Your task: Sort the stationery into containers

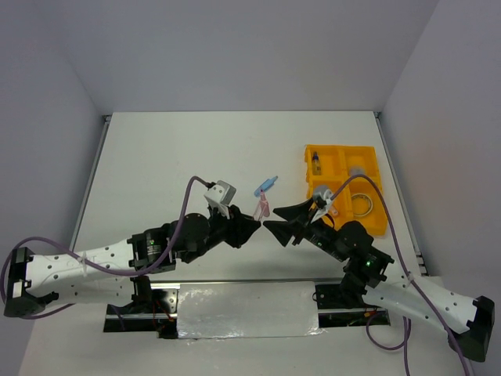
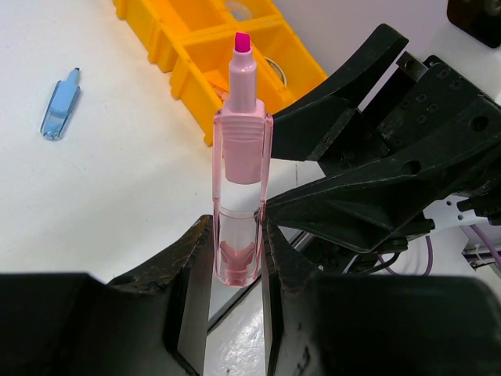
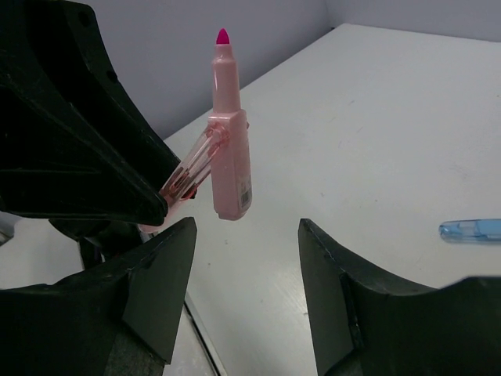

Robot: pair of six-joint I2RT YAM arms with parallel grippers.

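Note:
A pink highlighter (image 2: 243, 149) with a magenta tip and a clear lower body stands upright, tip up, in the left wrist view. My left gripper (image 1: 256, 221) is shut on its lower end, above the table. Just to the right, my right gripper (image 1: 271, 217) is open, fingers spread, tips close beside the highlighter. In the right wrist view the pink highlighter (image 3: 231, 157) shows in the gap between the fingers; whether either touches it, I cannot tell. A blue highlighter (image 1: 265, 186) lies on the table behind the grippers.
A yellow compartment tray (image 1: 342, 180) stands at the right, holding a dark-and-yellow item (image 1: 316, 163), a tape ring (image 1: 362, 205) and a few other small things. The right arm partly covers its front left corner. The left and back of the table are clear.

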